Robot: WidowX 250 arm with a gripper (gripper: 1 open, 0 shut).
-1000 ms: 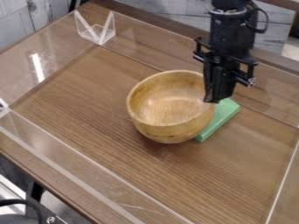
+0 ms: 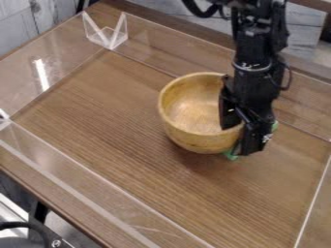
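Note:
A wooden bowl (image 2: 195, 107) sits on the wooden table, tilted toward the gripper on its right. My black gripper (image 2: 243, 126) is low over the bowl's right part, fingers open. A green object (image 2: 235, 153) lies beneath the gripper, mostly hidden by it and the bowl. Whether the fingers touch the bowl is unclear.
A clear, V-shaped plastic piece (image 2: 106, 31) stands at the back left. The table's left and front areas are bare, with some dark cabling at the lower-left edge.
My gripper has come down and toward the front, over the bowl's right side and the green object, hiding much of the latter.

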